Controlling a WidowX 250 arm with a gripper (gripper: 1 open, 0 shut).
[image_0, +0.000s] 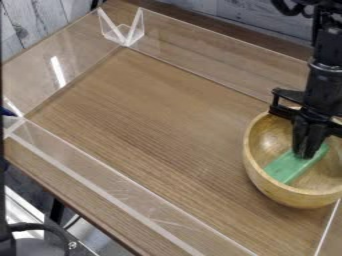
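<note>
A tan bowl (275, 185) sits at the right of the wooden table, with a green flat object (286, 170) lying inside it. The black gripper (309, 150) reaches down into the bowl from the upper right, its tip over the green object. Its fingers look closed, and whether anything is between them cannot be made out.
The wooden table (140, 120) is mostly clear at centre and left. A clear plastic holder (122, 28) stands at the back left. Black cables or parts lie at the lower left edge.
</note>
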